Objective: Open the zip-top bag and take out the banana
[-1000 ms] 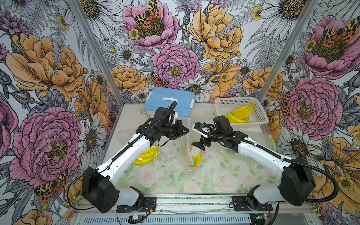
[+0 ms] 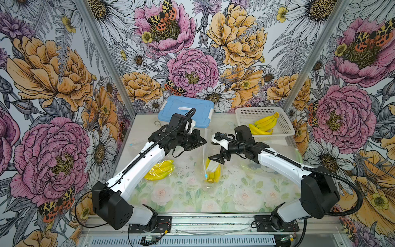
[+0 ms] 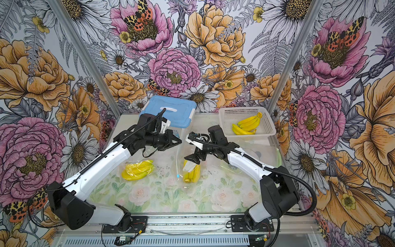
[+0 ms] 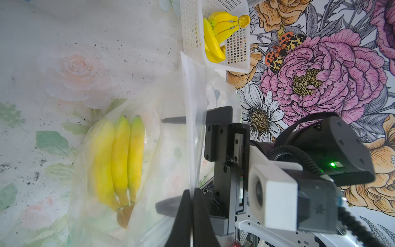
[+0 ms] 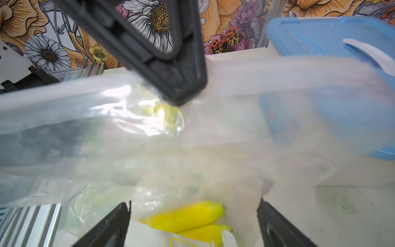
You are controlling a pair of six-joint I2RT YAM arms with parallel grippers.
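A translucent zip-top bag [image 4: 164, 90] holds several bananas [image 4: 121, 160] at the table's centre, with its top edge raised. My left gripper [image 2: 202, 142] is shut at that raised edge; in the left wrist view the thin plastic edge runs up from its fingertips. My right gripper is open over the bananas in the bag, just below the raised edge, a white piece between or under its fingers.
A second bagged bunch [image 2: 159, 170] lies left, under my left arm. A white basket [image 2: 242, 113] with bananas stands back right, a blue-lidded box [image 2: 185, 107] back left. The front table strip is clear.
My right arm has shifted left and slightly toward the back. My left arm has moved only slightly.
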